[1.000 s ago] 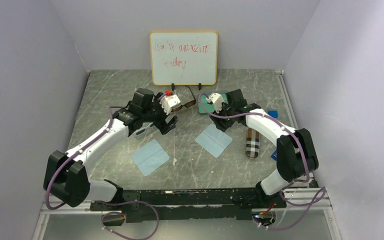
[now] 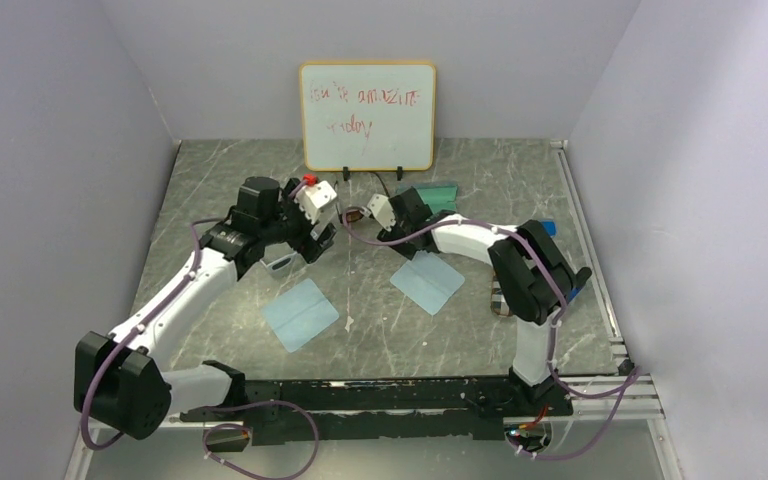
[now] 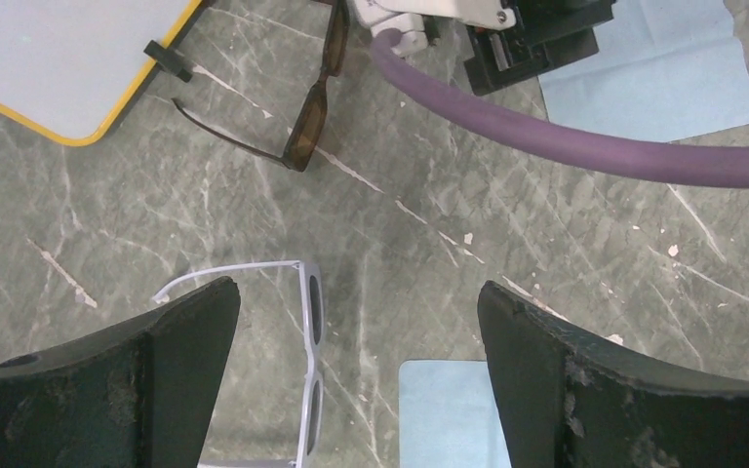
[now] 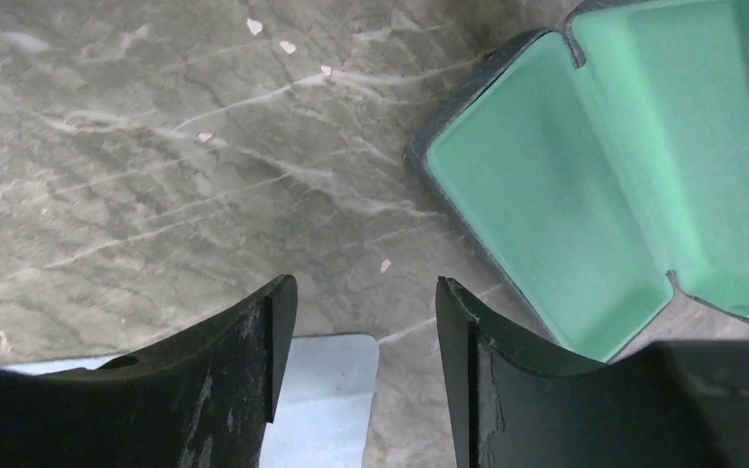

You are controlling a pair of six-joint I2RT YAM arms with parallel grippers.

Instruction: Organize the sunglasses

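Dark brown sunglasses [image 3: 307, 127] lie open on the table near the whiteboard's stand. White-framed sunglasses [image 3: 309, 409] lie open below my left gripper, which is open and empty. My right gripper, also open and empty, is over the table beside the open green case [image 4: 527, 185] and a light blue cloth [image 4: 317, 409]. A second blue cloth [image 2: 300, 313] lies at the front left. In the top view both fingertips are partly hidden by the arms' housings.
The whiteboard [image 2: 367, 110] stands at the back. A plaid case [image 2: 499, 300] and blue items [image 2: 550, 227] lie at the right, partly under the right arm. The front middle of the table is clear.
My right arm has moved leftward toward the middle, near the dark sunglasses. My left arm has moved a little left from where it was a second ago.
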